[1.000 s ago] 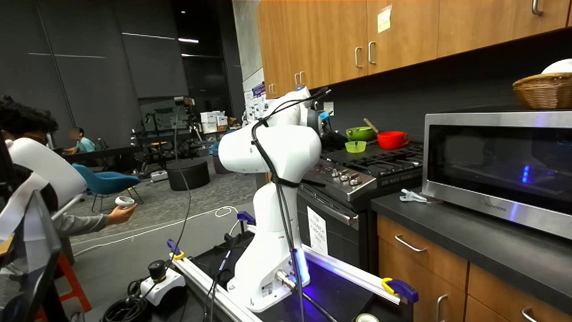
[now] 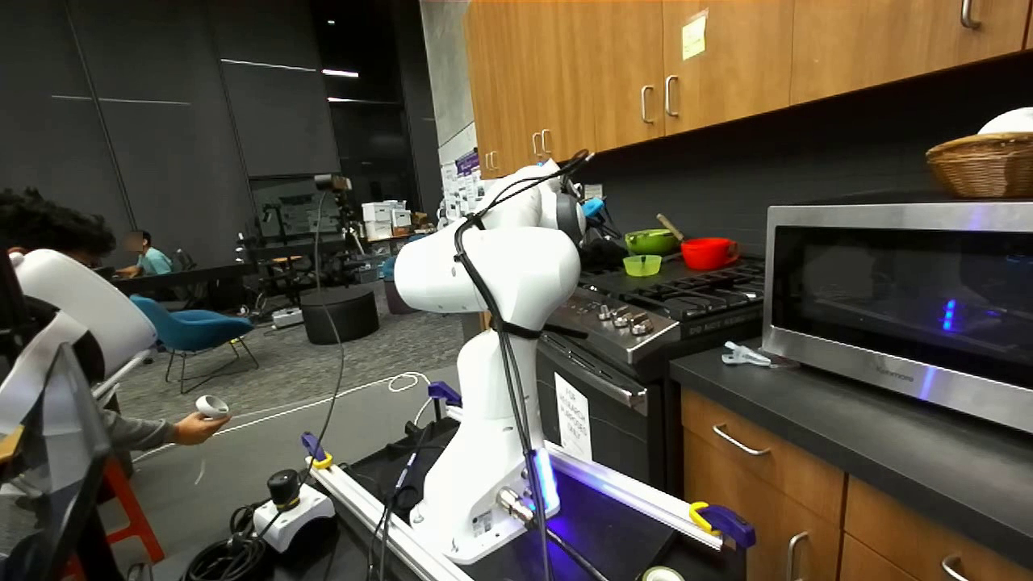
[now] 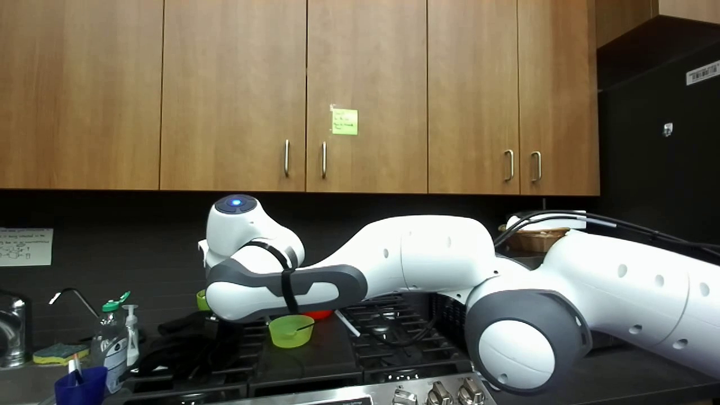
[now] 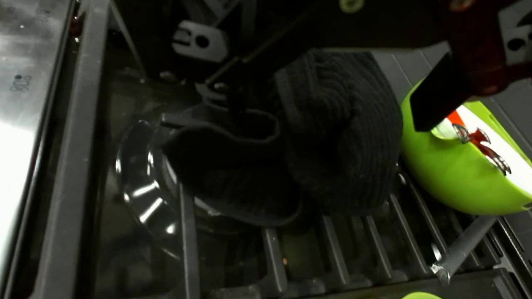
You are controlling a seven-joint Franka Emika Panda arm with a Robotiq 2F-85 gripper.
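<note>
In the wrist view my gripper is open, its fingers set wide apart above a crumpled dark grey ribbed cloth item (image 4: 349, 139). The cloth lies bunched on the stove grate, one fold gaping toward the camera. Its contact with the left finger is too dark to make out. The black right fingertip (image 4: 434, 99) overlaps the rim of a green bowl (image 4: 444, 169) holding something with red parts. From exterior view 2, the dark cloth (image 3: 192, 347) shows on the stove's left side, below my arm's end; the fingers are hidden there.
A small light-green bowl (image 3: 291, 332) sits mid-stove, and a red pot (image 2: 707, 253) stands behind it. Left of the stove are a soap bottle (image 3: 111, 344) and a blue cup (image 3: 81, 388). Wooden cabinets (image 3: 368, 81) hang above; a microwave (image 2: 901, 300) occupies the right counter.
My arm's far end has shifted and tilted slightly, and the cable at its top sits a little higher. The person's hand with the white controller has moved down and left. Stove items look unmoved.
</note>
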